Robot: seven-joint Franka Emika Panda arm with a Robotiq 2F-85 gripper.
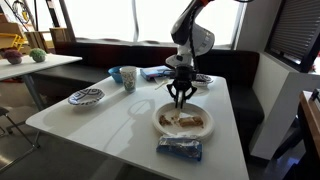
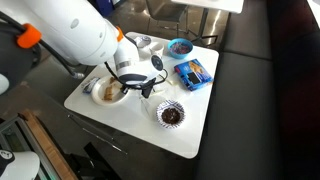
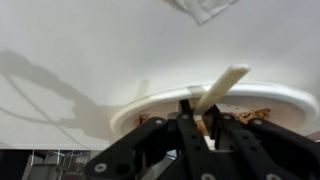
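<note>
Low over the near part of the table, my gripper (image 1: 179,104) is at the white plate (image 1: 204,130). In the wrist view the gripper is shut on a pale stick (image 3: 223,86), which slants up and away from the fingers. What the stick's lower end touches is hidden. Brown food pieces (image 1: 190,122) lie in the plate, and the plate's rim (image 3: 160,100) passes just beyond the fingers in the wrist view.
A silver-blue packet (image 1: 179,147) lies in front of the plate. A patterned bowl (image 1: 86,97), a cup (image 1: 128,77) and a blue bowl (image 2: 181,47) stand elsewhere, along with a blue box (image 2: 193,74). The table's left middle is clear.
</note>
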